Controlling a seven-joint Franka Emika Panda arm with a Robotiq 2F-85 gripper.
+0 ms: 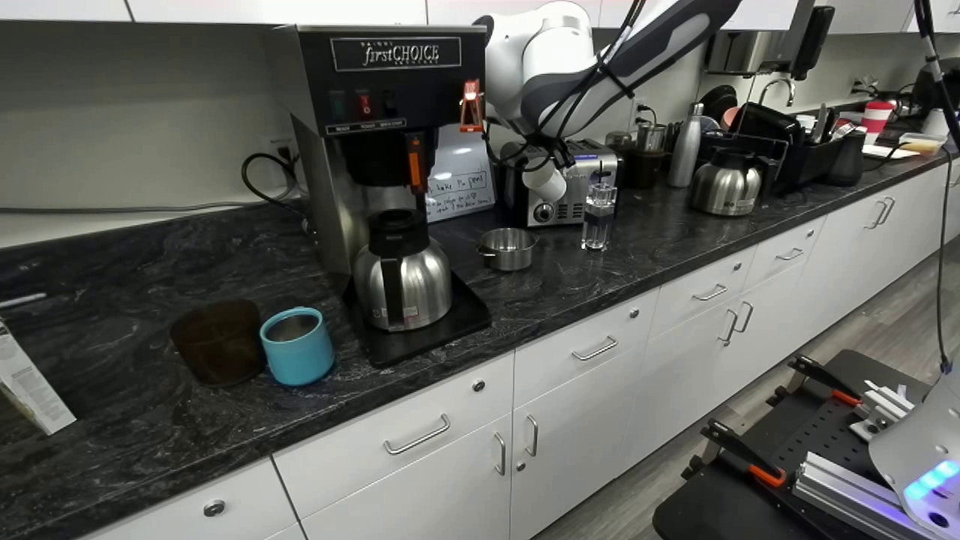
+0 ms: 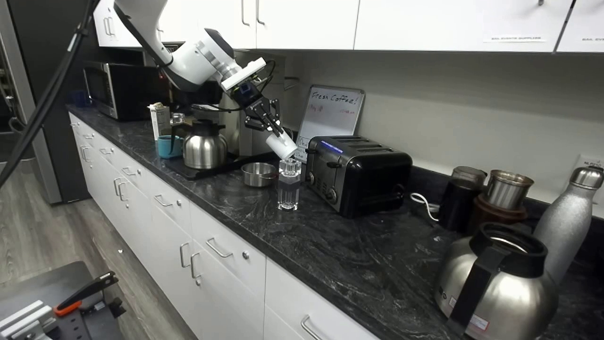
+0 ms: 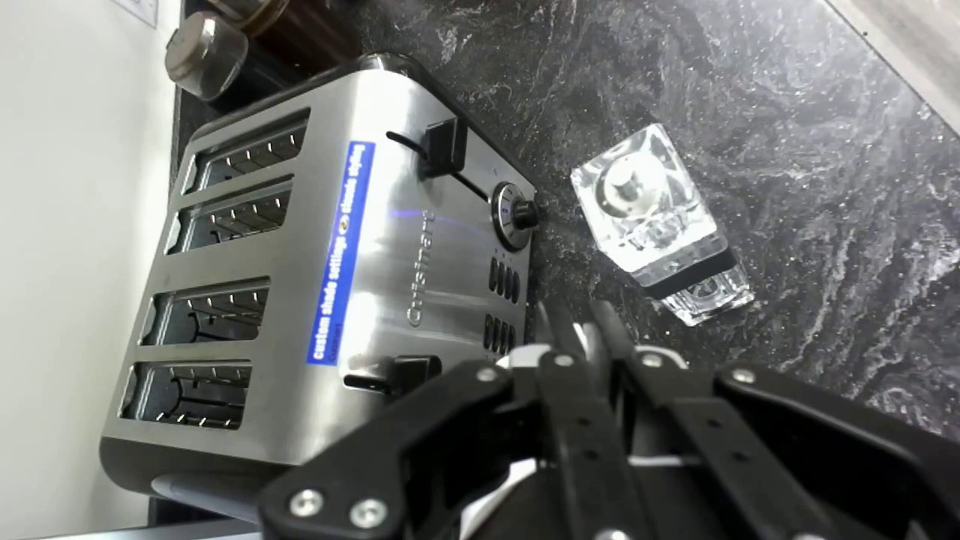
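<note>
In exterior view 2 my gripper (image 2: 275, 130) is shut on a white cup (image 2: 282, 145), which hangs tilted above the counter. The cup's lower end appears close to the top of a clear square-sided shaker (image 2: 289, 190), though I cannot tell whether they touch. From exterior view 1 the white cup (image 1: 545, 183) shows in front of the toaster (image 1: 580, 171), left of and higher than the clear shaker (image 1: 598, 216). The wrist view has the gripper's fingertips (image 3: 611, 325) close together, with most of the cup hidden behind the fingers.
A small steel pan (image 1: 506, 250) sits on the counter between the coffee maker's carafe (image 1: 402, 283) and the shaker. Near the coffee maker stands a blue mug (image 1: 298, 346). A second carafe (image 2: 498, 283) is farther along. Open counter (image 2: 362, 249) lies between it and the shaker.
</note>
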